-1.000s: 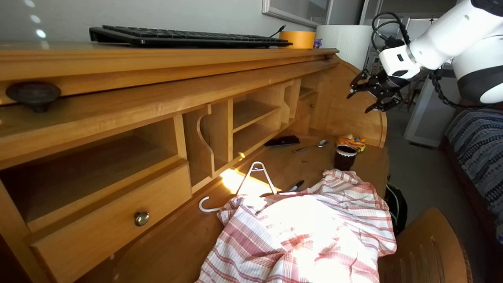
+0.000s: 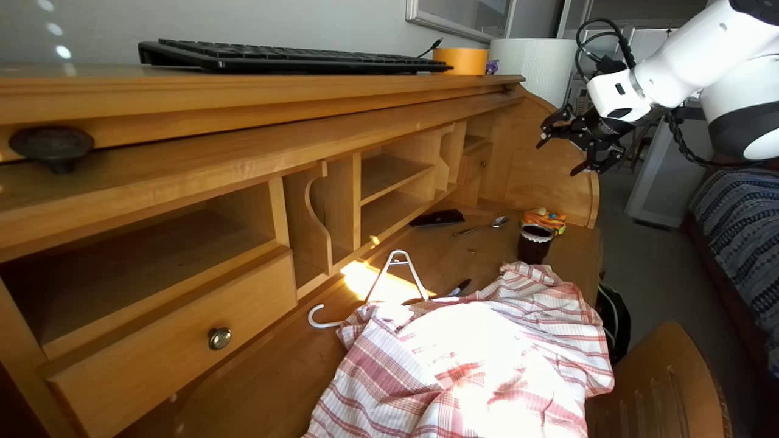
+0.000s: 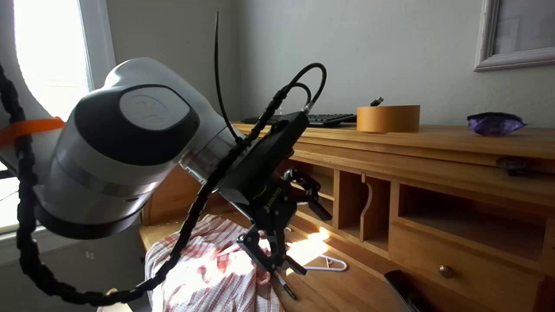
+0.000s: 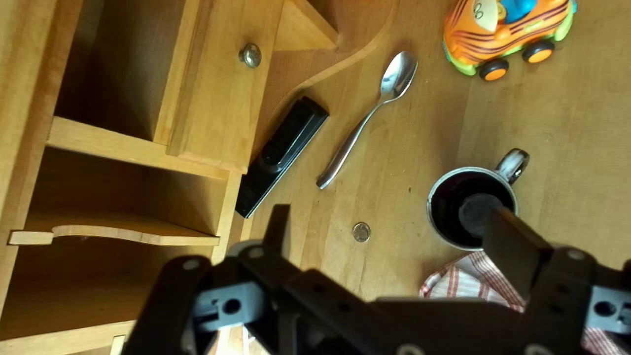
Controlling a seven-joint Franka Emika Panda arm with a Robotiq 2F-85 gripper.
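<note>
My gripper [image 2: 557,158] hangs in the air above the far right part of the desk, its fingers wide apart with nothing between them. In the wrist view a dark mug [image 4: 438,208] stands by the right finger, which covers part of its rim. Left of it lie a coin [image 4: 361,231], a silver spoon [image 4: 353,139] and a black stapler-like object [image 4: 282,155]. An orange toy car [image 4: 503,36] is at the top. A red-and-white plaid shirt [image 2: 555,328] lies crumpled on the desk, with a white hanger [image 2: 419,281] beside it.
Wooden cubbies and drawers [image 2: 169,347] line the back of the desk. On the upper shelf sit a keyboard [image 2: 292,59] and an orange tape roll [image 3: 388,118]. A dark phone [image 3: 403,288] and a pen [image 3: 285,286] lie on the desktop. A chair [image 2: 668,383] stands in front.
The fingers look slightly farther apart than a second ago. The arm and the things on the desk appear unmoved.
</note>
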